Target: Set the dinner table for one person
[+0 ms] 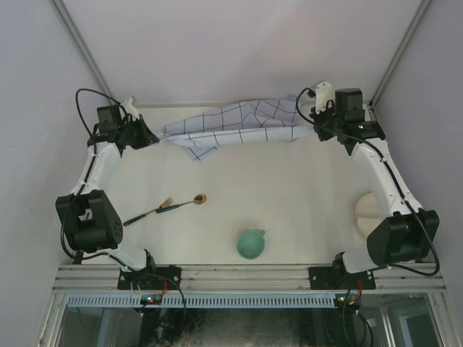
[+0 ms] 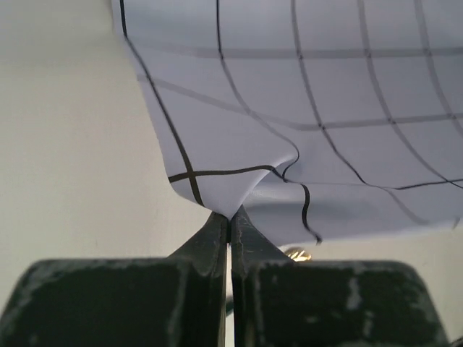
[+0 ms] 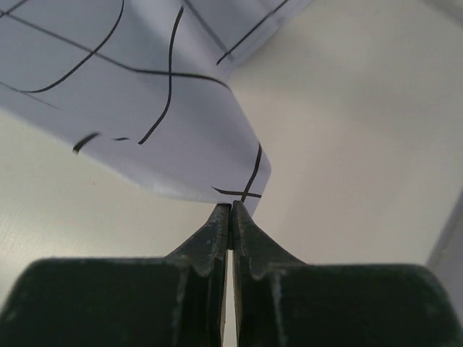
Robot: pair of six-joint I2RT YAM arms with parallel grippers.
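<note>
A white cloth with dark grid lines (image 1: 249, 116) stretches between my two grippers at the far side of the table, its near edge lifted and taut. One corner is pinched in my left gripper (image 1: 155, 139), and in the left wrist view the fingers meet on the cloth (image 2: 239, 152). My right gripper (image 1: 318, 132) is shut on the other corner; the right wrist view has the cloth (image 3: 181, 137) running up from the fingertips. A green cup (image 1: 251, 244) stands near the front edge. A fork (image 1: 150, 212) and a spoon (image 1: 189, 202), both dark-handled, lie front left.
A pale plate-like item (image 1: 367, 210) sits at the right edge, partly hidden by my right arm. Between the cloth and the cup, the middle of the white table (image 1: 268, 181) is bare. Walls enclose the sides and back.
</note>
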